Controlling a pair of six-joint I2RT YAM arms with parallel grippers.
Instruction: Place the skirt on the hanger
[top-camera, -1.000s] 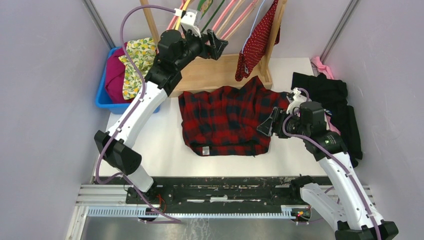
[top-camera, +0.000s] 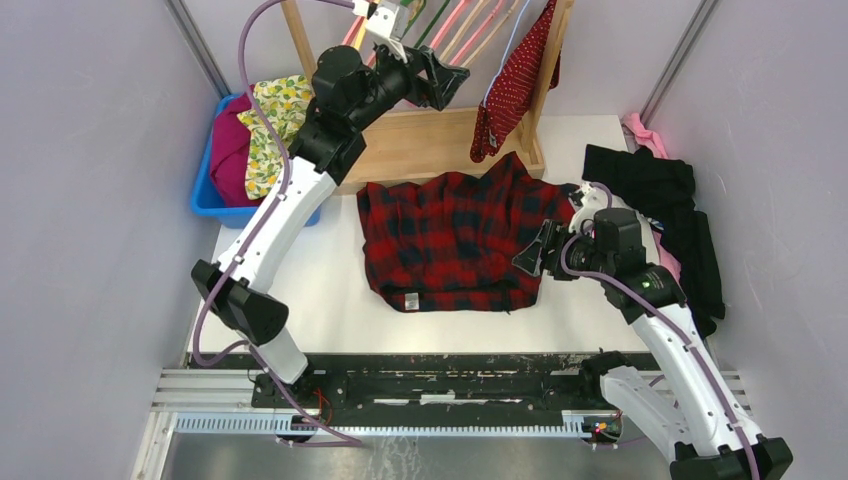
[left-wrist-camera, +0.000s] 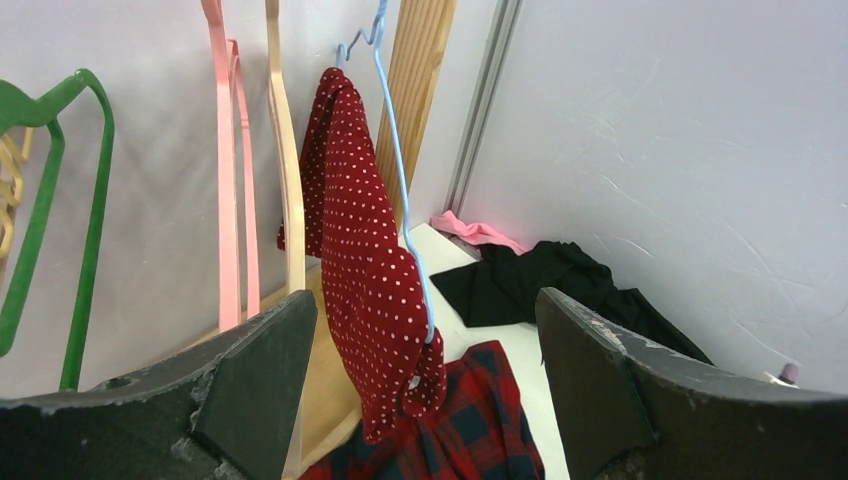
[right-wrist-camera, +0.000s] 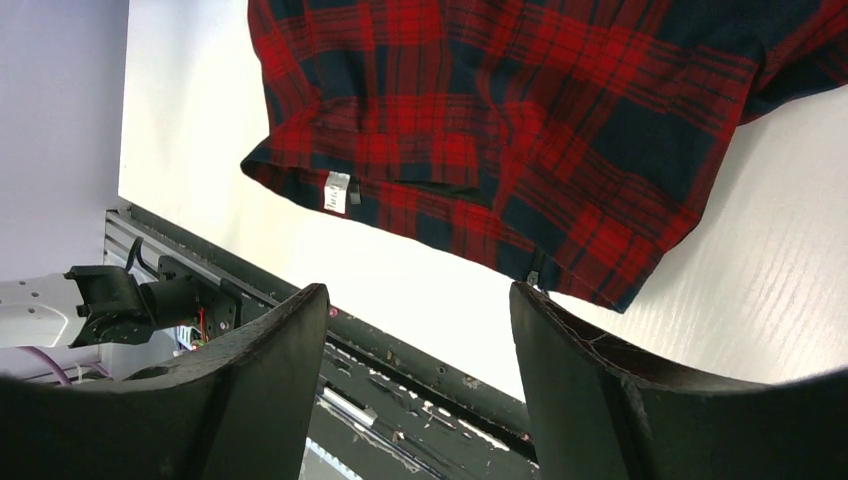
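Observation:
A red and dark plaid skirt (top-camera: 450, 245) lies crumpled on the white table, its white tag (right-wrist-camera: 337, 192) near the front edge. Several coloured hangers hang from the wooden rack; a wooden-toned hanger (left-wrist-camera: 287, 150) and a pink hanger (left-wrist-camera: 229, 180) show in the left wrist view. On the blue hanger (left-wrist-camera: 395, 150) is a dark red dotted garment (left-wrist-camera: 375, 270). My left gripper (top-camera: 450, 88) is raised in front of the rack, open, with nothing between its fingers. Over the skirt's right side, my right gripper (top-camera: 532, 262) is open and empty.
At the back left stands a blue bin (top-camera: 208, 195) with a yellow patterned cloth (top-camera: 280, 130) and a maroon cloth. Black clothing (top-camera: 660, 190) and pink fabric lie along the right wall. White table is bare in front of the skirt.
My left gripper has shifted slightly right and up, toward the rack. The right gripper has moved only a little. The skirt stays as it was.

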